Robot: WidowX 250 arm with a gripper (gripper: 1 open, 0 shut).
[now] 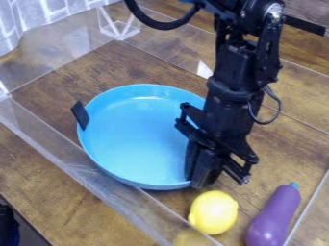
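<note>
My black gripper point(206, 154) reaches down from the top over the right part of a light blue round tray point(129, 130), its fingers low at the tray's right rim. Whether it holds anything or how far it is open cannot be made out. A yellow lemon-like object point(214, 212) lies just below the tray's right side, near the fingertips. A purple eggplant-like object point(274, 216) lies to the lower right.
The wooden table point(64, 72) has clear room at the upper left and on the right. A clear plastic edge runs diagonally along the lower left. A small white piece lies behind the arm.
</note>
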